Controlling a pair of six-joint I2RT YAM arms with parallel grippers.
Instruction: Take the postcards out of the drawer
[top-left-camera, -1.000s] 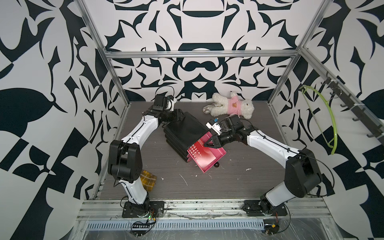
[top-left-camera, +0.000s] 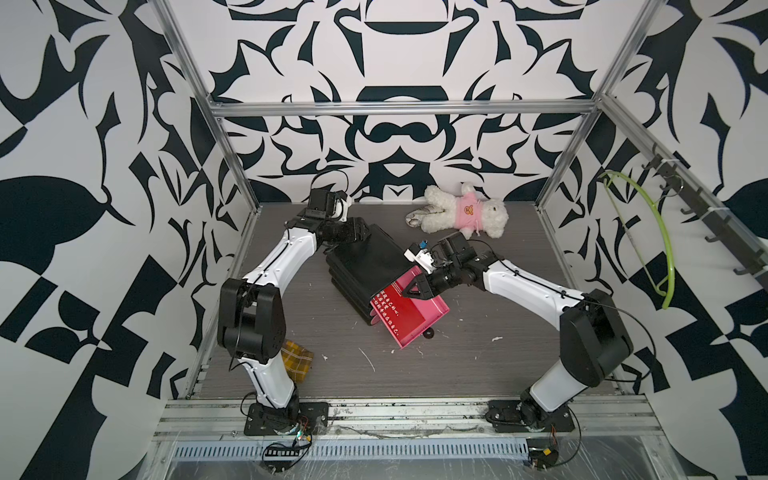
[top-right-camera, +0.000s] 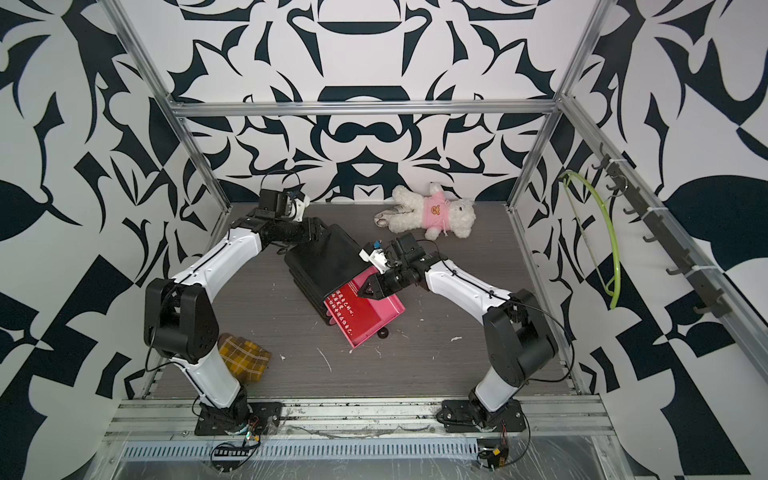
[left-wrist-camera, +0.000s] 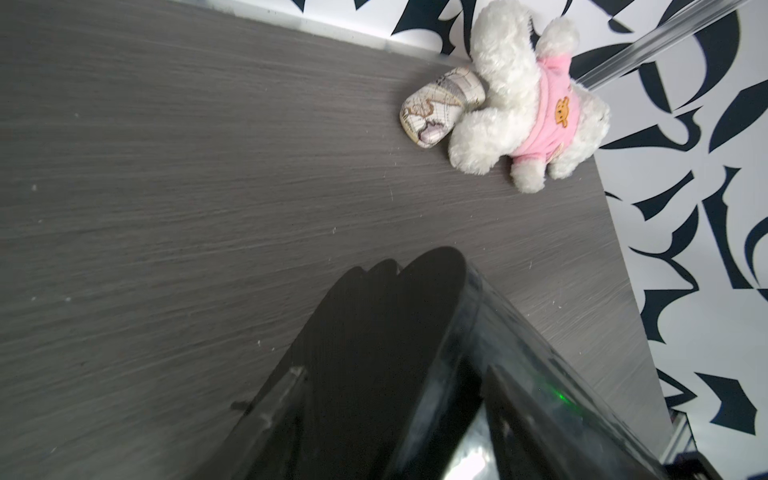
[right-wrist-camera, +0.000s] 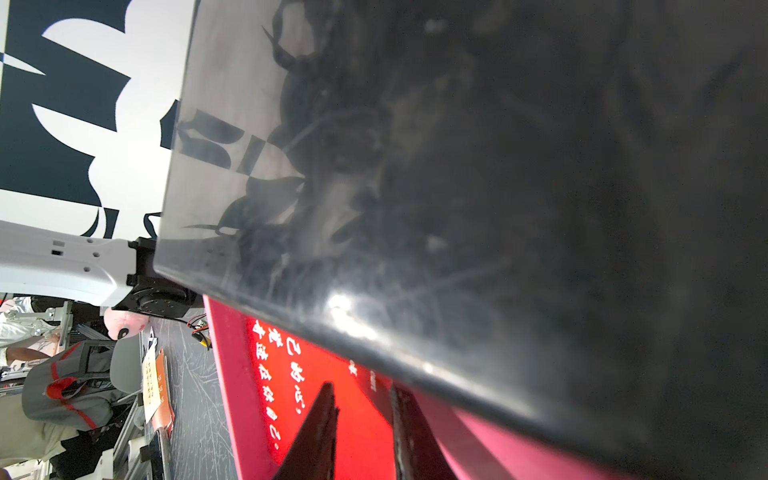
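Observation:
The black cabinet (top-left-camera: 372, 260) stands slanted mid-table, its pink drawer (top-left-camera: 436, 309) pulled out toward the front right. Inside it lies a red postcard (top-left-camera: 393, 313) with white writing; whether more lie beneath cannot be seen. At the cabinet's back left corner is my left gripper, its fingers apart on either side of the black edge; contact is unclear. Above the drawer, close to the cabinet front, my right gripper points down at the red card (right-wrist-camera: 360, 432), fingers parted by a narrow gap with nothing seen held.
A white plush toy (top-left-camera: 480, 214) in a pink shirt lies at the back, a patterned object (left-wrist-camera: 440, 108) beside it. A small black round piece (top-left-camera: 429, 333) sits by the drawer. A yellow checked cloth (top-right-camera: 242, 357) lies front left. The front right table is bare.
Over the last second my right gripper has shifted slightly left. The drawer and cabinet have edged left with it, and the small black piece too. My left arm looks still.

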